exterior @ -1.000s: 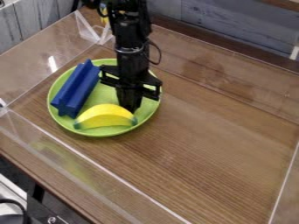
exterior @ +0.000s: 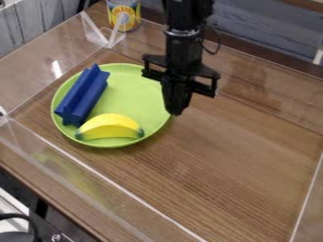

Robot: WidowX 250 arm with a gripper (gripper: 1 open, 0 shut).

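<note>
A green plate [exterior: 132, 102] sits on the left of the wooden table. It holds a blue block [exterior: 82, 95] along its left side and a yellow banana [exterior: 110, 126] at its front. My black gripper [exterior: 177, 96] hangs above the plate's right rim, shut, with nothing visible between its fingers.
A yellow can [exterior: 123, 15] stands at the back left, by the wall. The table [exterior: 233, 165] is bare on the right and in front. A black cable shows at the bottom left corner.
My gripper has risen and moved right, away from the banana and the middle of the plate. The plate and the blue block look unmoved, but the banana has shifted slightly left.
</note>
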